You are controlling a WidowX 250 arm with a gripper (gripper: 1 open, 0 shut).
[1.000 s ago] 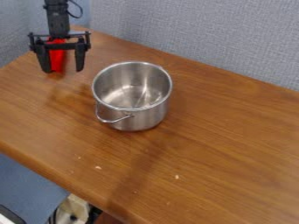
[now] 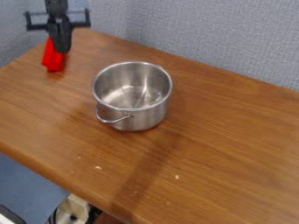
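Note:
A red object (image 2: 52,57) stands on the wooden table near its back-left edge. My gripper (image 2: 59,44) is at the top left, just above and partly in front of the red object, dark and blurred. Nothing shows held beneath it; its fingertips are too blurred to make out clearly. A steel pot (image 2: 132,114) with a wire handle sits to the right, near the middle of the table.
The wooden table (image 2: 222,157) is clear to the right of and in front of the pot. A grey wall (image 2: 211,35) runs along the back. The table's left edge drops off at the lower left.
My gripper has risen from low beside the red object to higher above it. The red object is still at the same spot, and the pot has not moved.

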